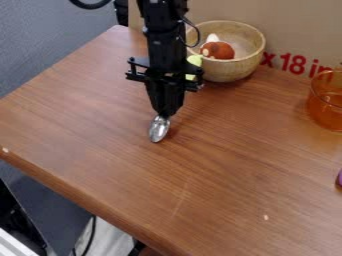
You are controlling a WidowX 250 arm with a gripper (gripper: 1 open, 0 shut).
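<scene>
The black gripper (167, 108) points straight down over a spoon (160, 127), whose metal bowl rests on the wooden table (234, 190). The spoon's pale green handle (193, 68) runs back behind the gripper toward the wooden bowl. The fingertips are low over the spoon's neck; whether they are closed on it cannot be told.
A wooden bowl (230, 64) with a reddish-brown round item sits at the back against a cardboard box (287, 25). An orange translucent cup (325, 105) stands at the right. A small purple object is at the right edge. The front and left of the table are clear.
</scene>
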